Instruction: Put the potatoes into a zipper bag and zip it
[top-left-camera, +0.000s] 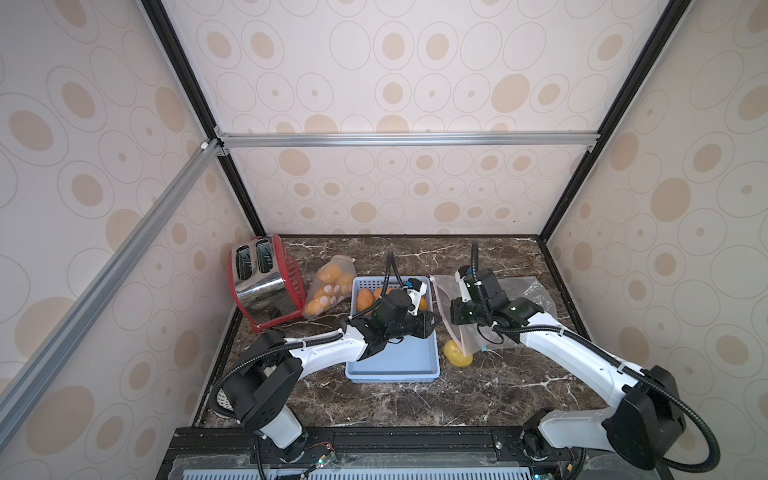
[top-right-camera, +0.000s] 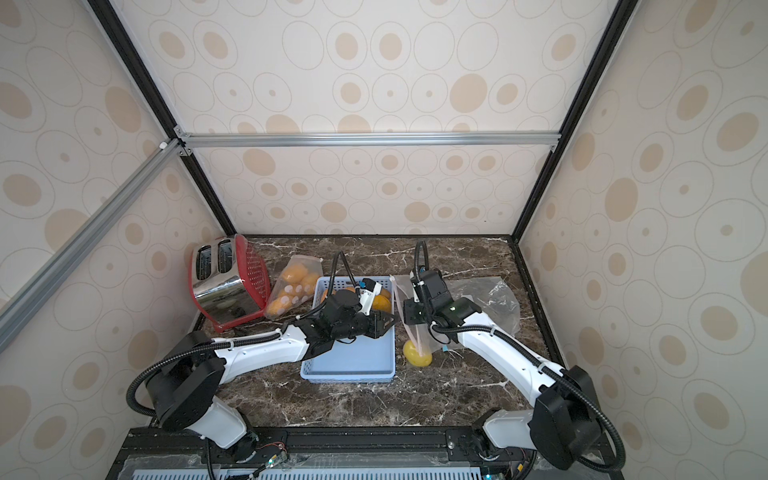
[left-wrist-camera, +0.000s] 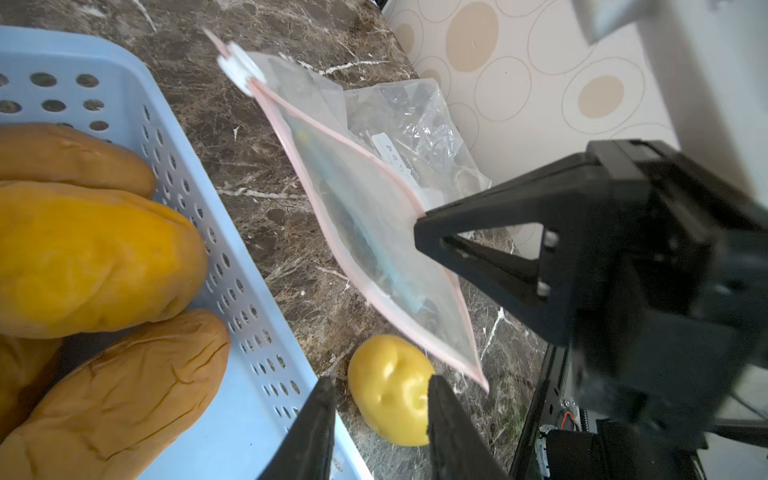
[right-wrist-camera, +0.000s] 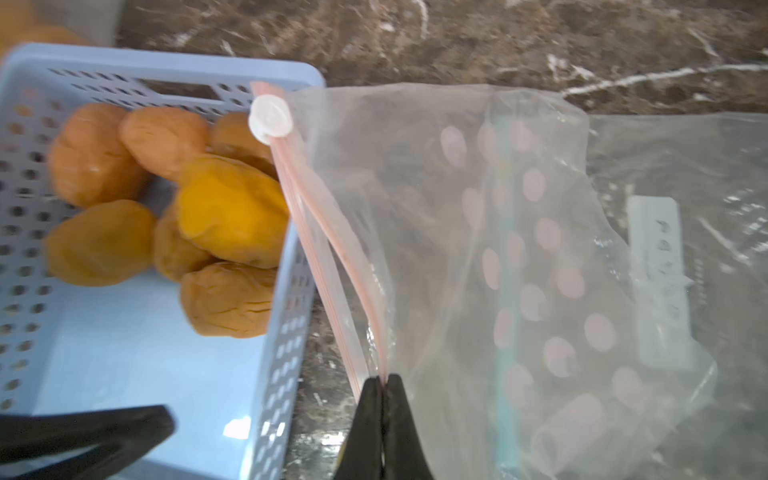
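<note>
A clear zipper bag (right-wrist-camera: 496, 240) with pink seal strips and a white slider (right-wrist-camera: 269, 116) lies right of the blue basket (top-left-camera: 392, 372), its near end raised. My right gripper is shut on the bag's edge. My left gripper hangs over the basket's right side, fingertips apart; whether anything is held between them is unclear. Several brown and yellow potatoes (right-wrist-camera: 232, 208) sit in the basket's back half. A single yellow potato (left-wrist-camera: 388, 388) is on the counter beside the basket, below the bag's end.
A red-and-steel toaster (top-left-camera: 260, 284) stands at the back left. Another bag with orange potatoes (top-left-camera: 328, 288) lies between it and the basket. The marble counter (top-left-camera: 416, 408) is clear along the front.
</note>
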